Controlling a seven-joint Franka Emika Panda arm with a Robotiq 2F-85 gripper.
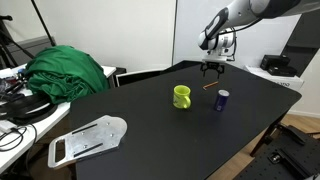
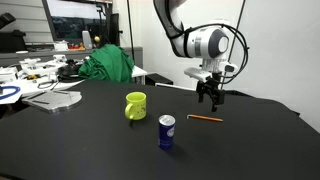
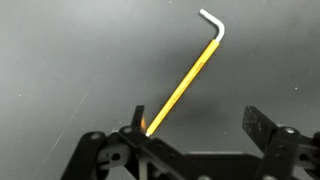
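Observation:
An orange-yellow hex key with a bent silver end lies on the black table, small and orange in exterior view 2. My gripper is open above the table, its fingers wide apart with empty space between them. In the wrist view the key's lower end passes close to the left finger, which partly hides it. Exterior view 2 has the gripper hanging over the table on the far side of the key.
A green mug and a dark blue can stand on the table nearer exterior camera 1. A silver metal tray lies at the near left. Green cloth is heaped behind the table. Bare table surrounds the key.

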